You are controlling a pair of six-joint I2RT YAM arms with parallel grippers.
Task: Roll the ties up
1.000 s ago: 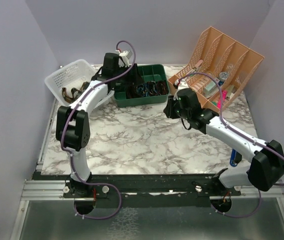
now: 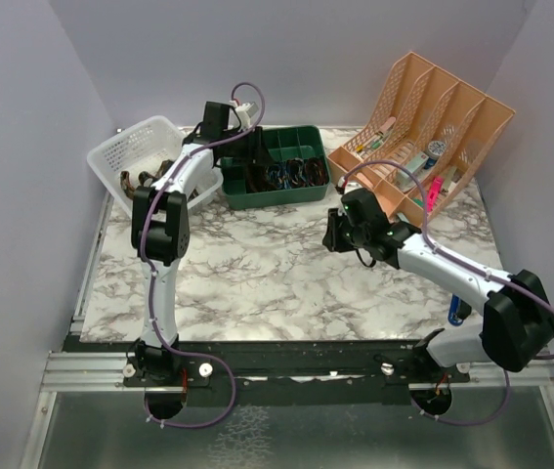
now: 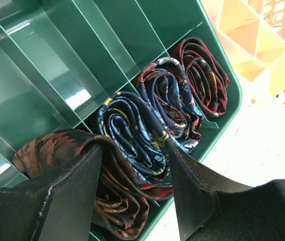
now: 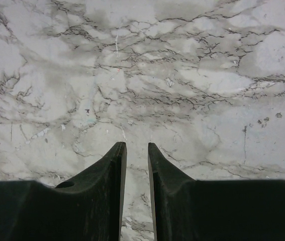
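In the green divided box [image 2: 278, 199], my left gripper is low over the near row, its fingers well apart. A brown patterned tie [image 3: 119, 203] lies partly bundled in a compartment between and beneath them, one flap draped over the divider to the left. Whether the fingers press on it cannot be told. Beside it sit rolled ties: a navy one [image 3: 132, 133], a multicoloured one [image 3: 170, 93] and a dark red one [image 3: 205, 75]. My right gripper hangs over bare marble, nearly shut, with only a narrow empty gap showing.
At the back left, a white basket [image 2: 110, 156] holds more brown ties. An orange divided organizer [image 2: 408, 83] with assorted items stands at the back right. A blue-and-black object [image 2: 457, 311] lies by the right edge. The middle of the marble table [image 2: 257, 274] is clear.
My left arm's elbow has swung to the right while its gripper stays over the green box. The right gripper has moved a little toward the table's front.
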